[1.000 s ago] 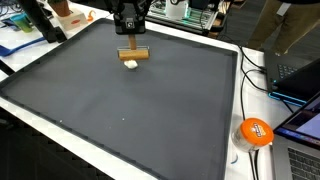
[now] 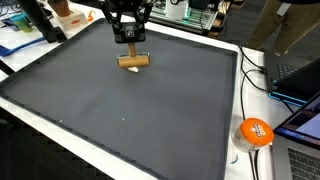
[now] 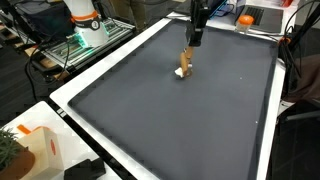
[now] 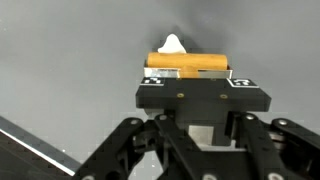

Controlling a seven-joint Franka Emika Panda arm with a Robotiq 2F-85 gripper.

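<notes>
My gripper (image 2: 128, 38) is shut on the upright stem of a T-shaped wooden tool, much like a mallet. The tool's orange-brown cylindrical head (image 2: 133, 60) lies crosswise just below the fingers, close to the dark tabletop. In the wrist view, the head (image 4: 187, 60) shows beyond the gripper, whose body covers most of the stem. A small white piece (image 4: 172, 44) rests on the table right beside the head, seemingly against it or nearly so. From the other side, the head (image 3: 185, 57) and the white piece (image 3: 181, 72) appear close together below the gripper (image 3: 189, 40).
The grey tabletop (image 2: 120, 105) is clear toward the front and right. An orange-topped round object (image 2: 253, 133) stands on the white ledge off the right edge, beside cables and a laptop. Boxes and other clutter lie beyond the back left edge.
In exterior view 1, the tool head and gripper have come slightly toward the camera. The white piece has shifted the same way, staying just in front of the head.
</notes>
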